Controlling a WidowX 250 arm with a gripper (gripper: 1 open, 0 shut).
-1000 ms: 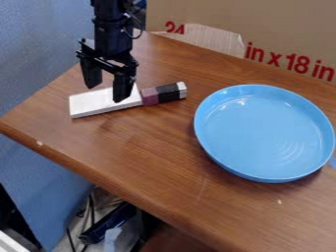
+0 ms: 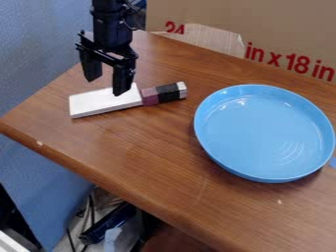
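Note:
My black gripper (image 2: 106,75) hangs over the left side of the wooden table, its two fingers apart, above a long flat object with a white body (image 2: 98,103) and a dark maroon end (image 2: 165,93). I see nothing clearly held between the fingers; whether the right fingertip touches the white part I cannot tell. A light blue plate (image 2: 262,133) lies on the right of the table.
A large cardboard box (image 2: 276,25) with red printing stands along the back. The front middle of the wooden table (image 2: 157,157) is bare. Beyond the left edge are a blue surface and some dark clutter below.
The gripper has shifted very slightly up and left. The white object and the plate lie where they were.

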